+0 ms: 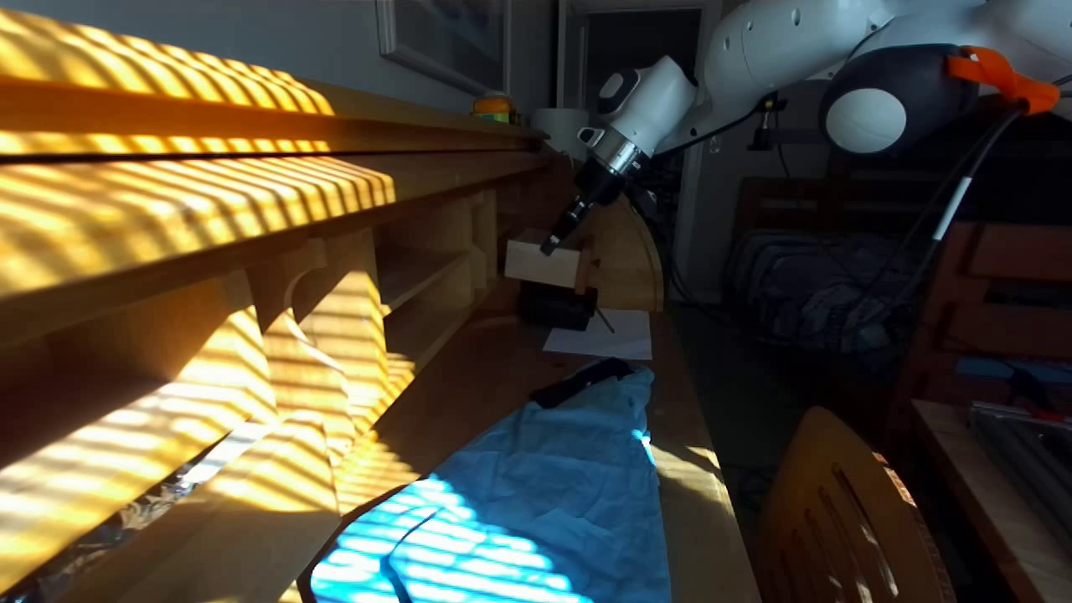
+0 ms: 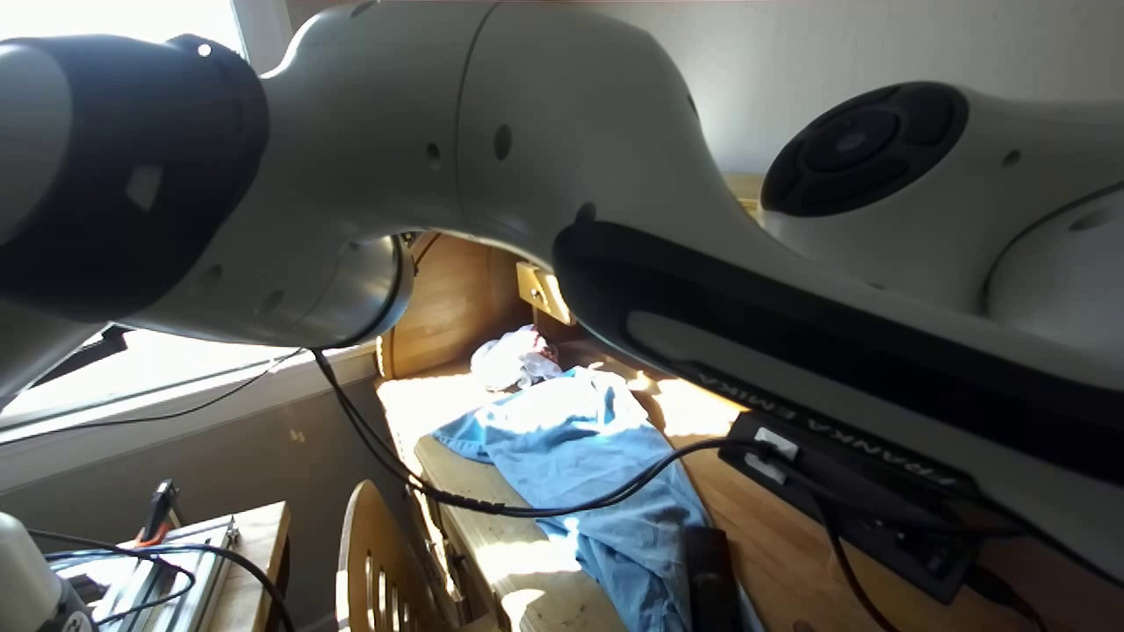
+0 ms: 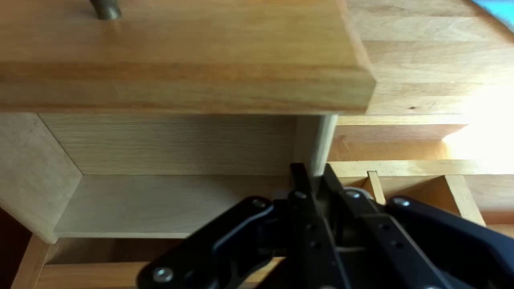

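A small wooden drawer (image 3: 183, 202) stands pulled out in the wrist view, its pale inside empty where it shows. Its thick front (image 3: 183, 86) carries a dark metal knob (image 3: 107, 9). My gripper is shut on the drawer's thin side wall (image 3: 325, 142), one finger inside the drawer and the other outside. From exterior view 1, the gripper (image 1: 549, 245) reaches down to the top of the pale drawer side (image 1: 540, 265) at the desk's far end. The arm hides the gripper in exterior view 2.
Blue cloth (image 1: 563, 452) covers much of the desktop, with a dark object (image 1: 583, 382) at its far end. A black box (image 1: 558, 305) sits below the drawer, beside white paper (image 1: 603, 335). Shelves line the left; a wooden chair (image 1: 844, 502) stands right.
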